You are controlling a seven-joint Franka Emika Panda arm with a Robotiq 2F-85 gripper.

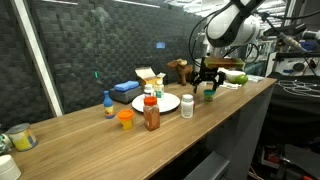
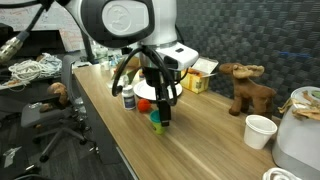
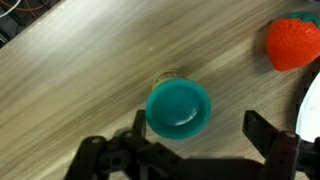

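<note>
A green-topped cup or jar stands on the wooden counter, centred between my open fingers in the wrist view. In exterior view 2 the same green item is just below my gripper, partly behind a finger. My gripper hangs over the counter's right part in exterior view 1, its fingers on either side of the green item. Whether the fingers touch it cannot be told.
A red strawberry-like object and a white plate lie close by. A white jar and a red-brown jar stand to the left. Beyond are a toy moose and a white cup.
</note>
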